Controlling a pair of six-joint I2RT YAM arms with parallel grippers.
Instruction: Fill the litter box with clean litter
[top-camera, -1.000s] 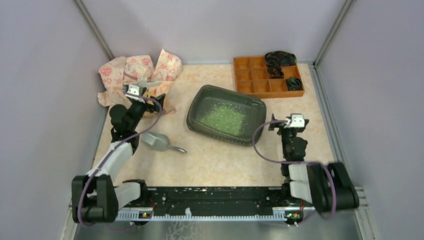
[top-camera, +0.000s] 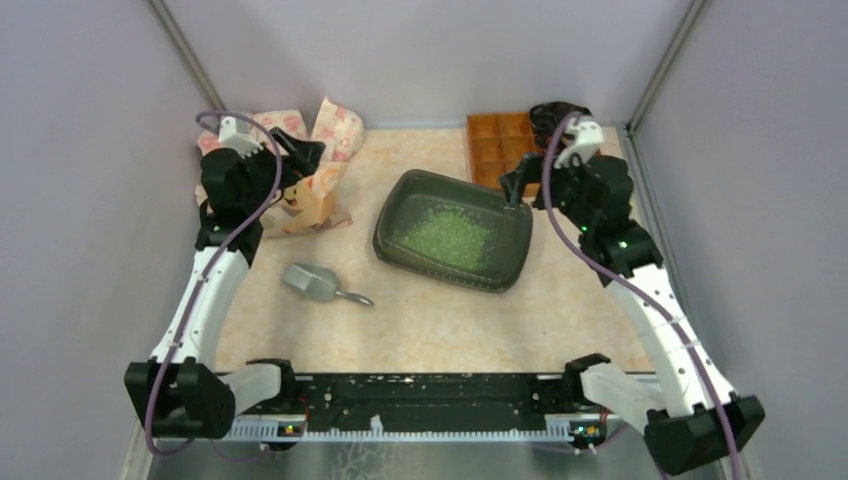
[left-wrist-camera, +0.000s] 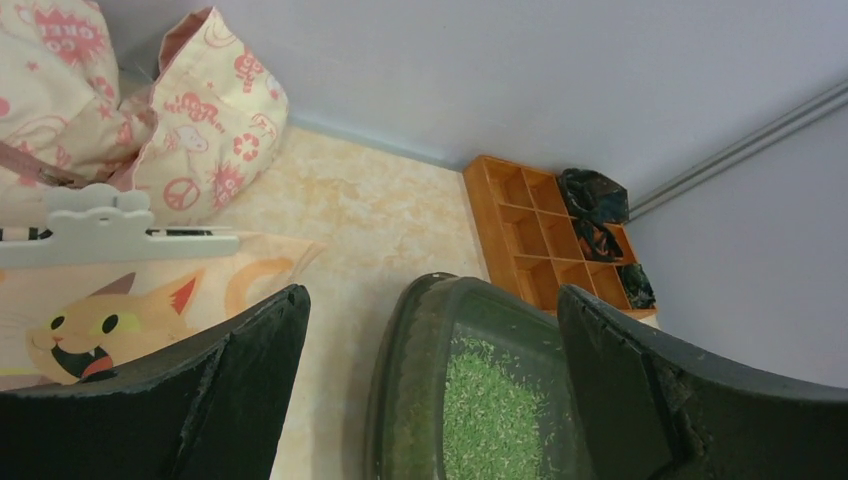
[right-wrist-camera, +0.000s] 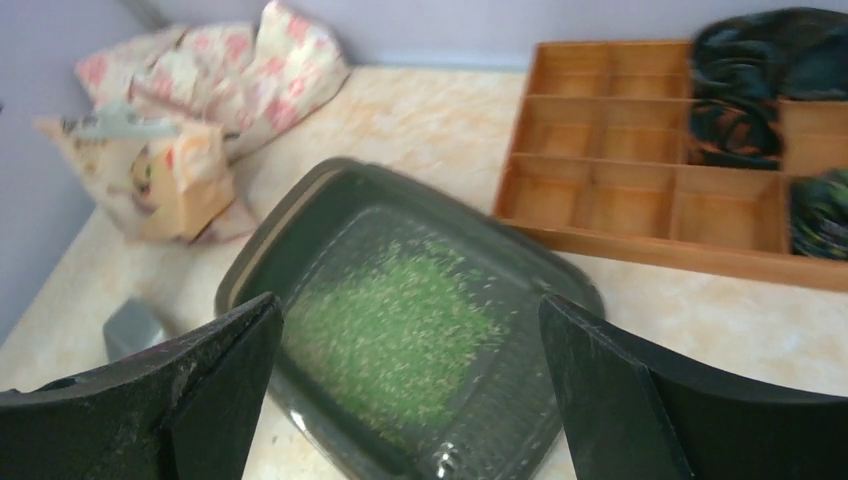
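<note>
A dark green litter box (top-camera: 398, 225) sits mid-table with a thin patch of green litter (top-camera: 445, 240). The litter bag (top-camera: 310, 205), printed with an orange cat (left-wrist-camera: 130, 320) and closed by a white clip (left-wrist-camera: 100, 230), stands back left. A grey scoop (top-camera: 310, 283) lies front left. My left gripper (top-camera: 302, 155) hovers near the bag, open and empty, the litter box between its fingers in the distance. My right gripper (top-camera: 520, 185) is raised above the box's right part, also open with nothing held.
Pink-patterned cloth bundles (left-wrist-camera: 215, 130) lie behind the bag. A wooden compartment tray (top-camera: 490, 150) with dark bunched items stands back right. The table front (top-camera: 440, 340) is otherwise clear.
Both arms have risen over the last second; my left gripper moved up, and my right gripper up and leftward toward the box. The objects on the table have not moved.
</note>
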